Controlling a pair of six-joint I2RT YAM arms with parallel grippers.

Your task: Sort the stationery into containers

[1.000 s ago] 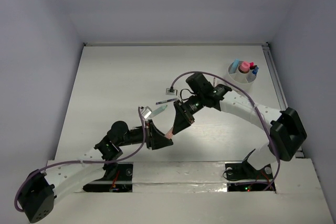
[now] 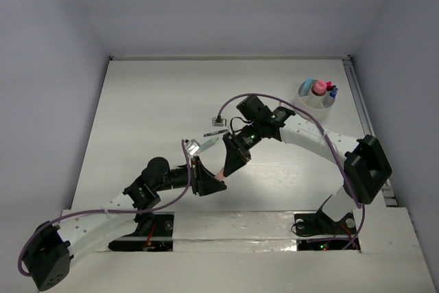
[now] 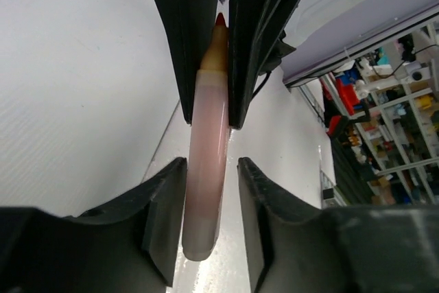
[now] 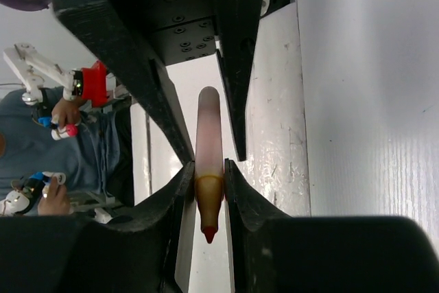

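A pink marker with an orange-brown tip end (image 3: 206, 156) spans my two grippers at the middle front of the table. My right gripper is shut on its tip end. My left gripper has its fingers apart around the barrel's other end, with gaps beside it. In the top view a pale mint stationery item (image 2: 208, 145) and a dark pen (image 2: 214, 133) lie just behind the grippers, partly hidden. A white round container (image 2: 310, 106) at the back right holds several items, among them blue and pink ones.
The back and left of the white table (image 2: 151, 94) are otherwise clear. Both arms meet over the front middle. Walls stand at the left, back and right.
The right arm has shifted slightly to the left in the top view, still holding the marker. The left arm looks almost unchanged.
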